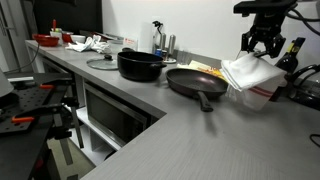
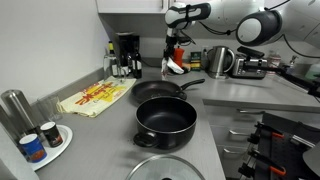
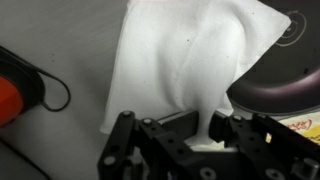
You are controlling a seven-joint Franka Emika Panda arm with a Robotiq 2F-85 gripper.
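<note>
A white cloth (image 1: pixel 248 72) hangs in loose folds from my gripper (image 1: pixel 259 52), above the right part of the counter. The wrist view shows the cloth (image 3: pixel 180 60) spreading out from between the shut fingers, which partly hide it. In exterior view 2 the gripper (image 2: pixel 175 45) is small and far off at the back, with the white cloth (image 2: pixel 172 66) below it. The black frying pan (image 1: pixel 195 82) lies on the counter just left of the cloth. Whether the cloth's lower edge touches the counter is hard to tell.
A black pot (image 2: pixel 166 124) stands near the pan, with a glass lid (image 2: pixel 165 167) in front. Dark bottles (image 2: pixel 128 62) and a patterned yellow cloth (image 2: pixel 95 97) are along the back. A toaster (image 2: pixel 248 66) stands beyond the pan. The near counter (image 1: pixel 210 145) is clear.
</note>
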